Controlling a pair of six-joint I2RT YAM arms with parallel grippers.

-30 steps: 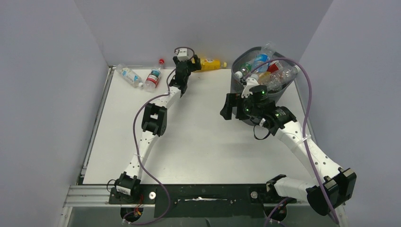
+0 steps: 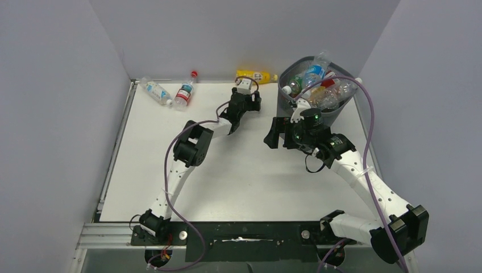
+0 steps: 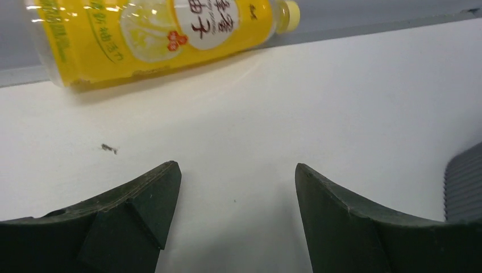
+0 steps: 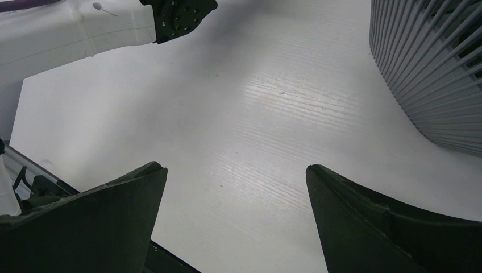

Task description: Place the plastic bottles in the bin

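Note:
The yellow bottle (image 2: 257,76) (image 3: 153,34) lies at the back edge of the white table (image 2: 193,193). My left gripper (image 2: 247,102) is in front of it, fingers apart, with nothing seen between them. A clear bottle (image 2: 156,92) and a red-capped bottle (image 2: 185,92) lie at the back left. The grey bin (image 2: 284,105) (image 4: 426,79) at the right holds several bottles. My right gripper (image 2: 283,132) stands open at the bin's near side, only bare table between its fingers.
The middle and front of the table are clear. The left arm (image 4: 74,40) crosses the upper left of the right wrist view. Walls stand behind and at both sides.
My left gripper has moved right and toward the front, away from the back edge. The yellow bottle has shifted slightly. The right gripper has moved only slightly.

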